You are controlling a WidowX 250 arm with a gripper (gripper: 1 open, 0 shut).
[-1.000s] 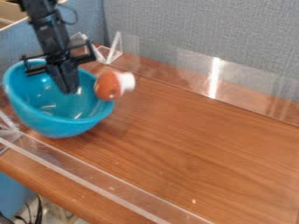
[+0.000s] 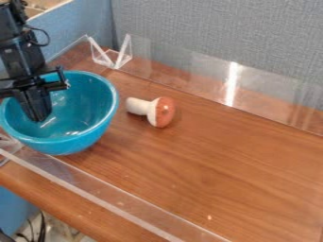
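A black gripper (image 2: 38, 95) reaches down from the upper left over the left part of a teal bowl (image 2: 78, 132), its fingers dipping inside. It looks shut, with nothing visible between its fingers. A toy mushroom (image 2: 161, 112) with a white stem and orange cap lies on its side on the wooden table, just right of the bowl and apart from it.
Clear low walls border the wooden table (image 2: 228, 180) along the back and front-left. A clear plastic bracket (image 2: 111, 59) sits at the back-left corner. The middle and right of the table are bare. Cables hang at the lower left.
The mushroom has moved from the bowl's right rim onto the table to the right. The gripper has shifted left within the bowl's area.
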